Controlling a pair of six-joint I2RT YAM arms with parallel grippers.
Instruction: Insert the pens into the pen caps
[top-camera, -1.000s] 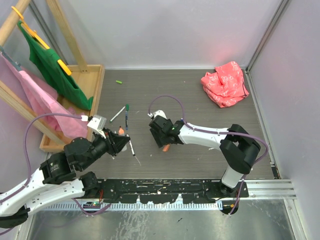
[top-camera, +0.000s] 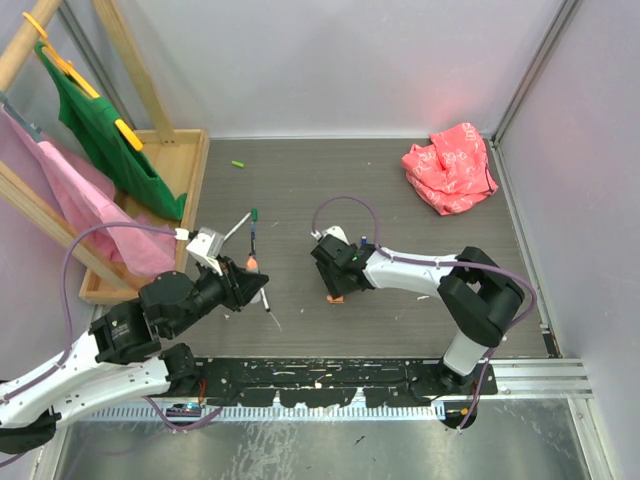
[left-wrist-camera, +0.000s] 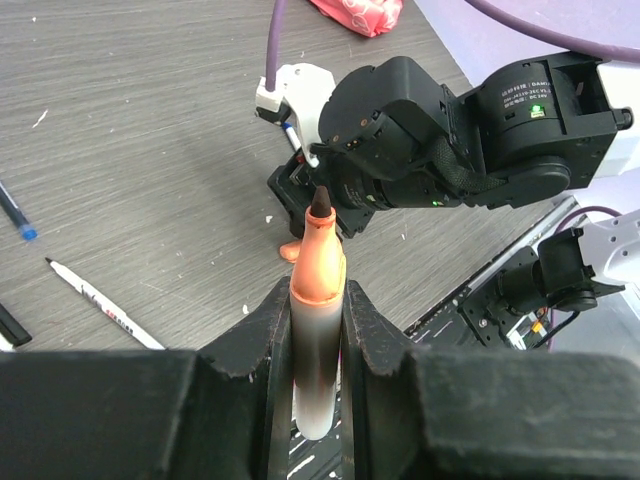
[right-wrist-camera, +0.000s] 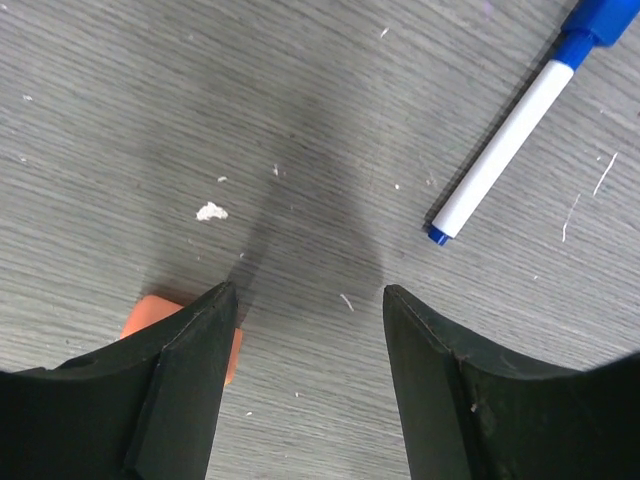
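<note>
My left gripper is shut on an orange-and-white marker (left-wrist-camera: 318, 268), which stands uncapped with its dark tip pointing up the left wrist view. In the top view that gripper is left of centre, above the table. An orange cap (right-wrist-camera: 150, 312) lies on the table, partly hidden behind the left finger of my right gripper. That gripper stands open low over the table, with only bare surface showing between its fingers. Right of it in its wrist view lies a white marker (right-wrist-camera: 500, 155) with a blue cap (right-wrist-camera: 603, 18) at one end.
Near the left gripper lie a thin white pen (left-wrist-camera: 105, 305), a dark pen with a blue end (left-wrist-camera: 15, 213) and a white pen (top-camera: 237, 226). A small green piece (top-camera: 238, 164) is farther back. Red cloth (top-camera: 450, 170) occupies the back right; the back middle is clear.
The left gripper has shifted slightly right with the orange marker. The right gripper has moved a little to the right and turned over the orange cap, now covering more of it from above.
</note>
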